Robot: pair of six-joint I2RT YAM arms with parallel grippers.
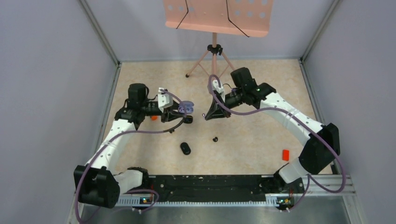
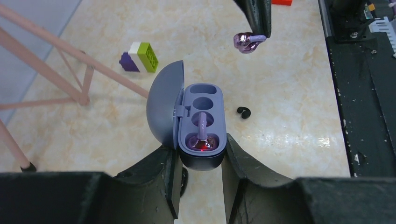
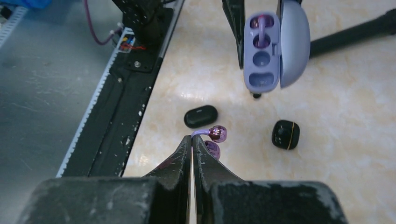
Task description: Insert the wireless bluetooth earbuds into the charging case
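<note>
My left gripper is shut on the open lilac charging case [image 2: 202, 121], held upright above the table with its lid [image 2: 164, 105] to one side. One purple earbud [image 2: 201, 140] sits in an end slot; the other end's hollows are empty. My right gripper is shut with a shiny purple earbud [image 3: 217, 134] at its fingertips, the stem between them. In the top view it faces the case from the right, a short gap apart.
A black oval case [image 1: 185, 148], a black squarish case [image 3: 285, 134] and small black earbuds [image 1: 215, 139] lie on the table [image 1: 247, 149]. A pink tripod stand [image 1: 214, 56] stands behind, a red block [image 1: 286, 155] at the right.
</note>
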